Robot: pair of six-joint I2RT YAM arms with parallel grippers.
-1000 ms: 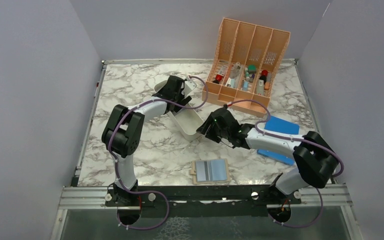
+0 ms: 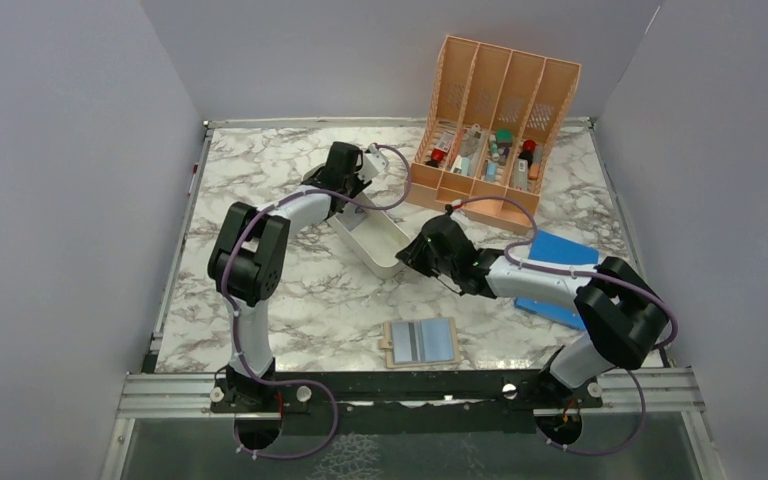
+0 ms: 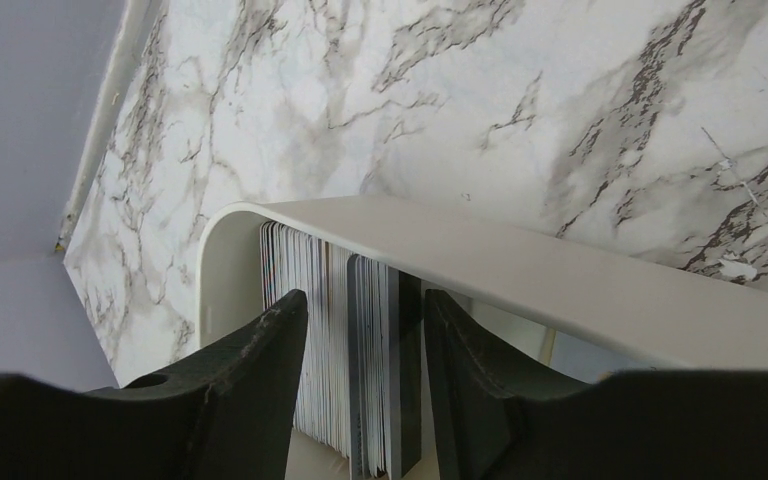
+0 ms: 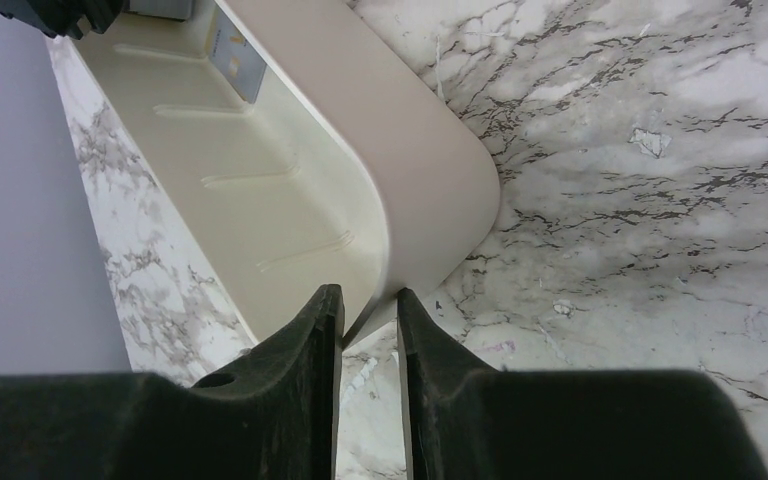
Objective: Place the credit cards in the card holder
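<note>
A long white tray (image 2: 380, 240) lies slantwise on the table, with a row of upright cards (image 3: 330, 345) packed at its far end. My left gripper reaches in there, its fingers apart on either side of several cards; a dark card (image 3: 407, 370) stands close to the right finger. Whether either finger presses on the cards, I cannot tell. At the tray's near end, my right gripper is shut on the rim. A wooden board with grey and blue faces (image 2: 422, 342), possibly the card holder, lies by the front edge.
An open wooden organizer (image 2: 480, 170) with bottles and small items stands at the back right. A blue flat sheet (image 2: 565, 250) lies partly under the right arm. Marble tabletop (image 2: 330, 310) is clear between tray and board.
My left gripper has shifted slightly toward the tray's far end. The right gripper's fingers have come together on the rim, and the tray has turned a little, near end to the right.
</note>
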